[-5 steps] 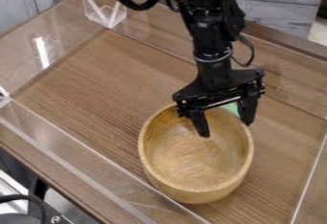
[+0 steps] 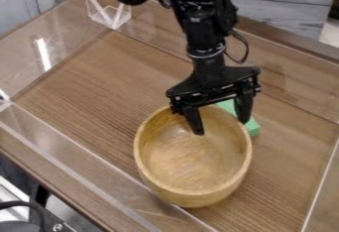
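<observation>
My black gripper [image 2: 216,115] hangs from the top over a large round yellow-tan bowl [image 2: 183,176], its fingers spread open at the bowl's back rim. A mint-green object [image 2: 247,125] sits just right of the bowl's back, partly hidden behind the gripper. The bowl looks empty.
The wooden table [image 2: 86,82] is mostly clear to the left and right. A clear plastic object [image 2: 109,10] stands at the back left. Dark cables [image 2: 20,208] lie at the lower left corner.
The gripper has shifted slightly left, along with the bowl. More of the green object now shows to the bowl's right.
</observation>
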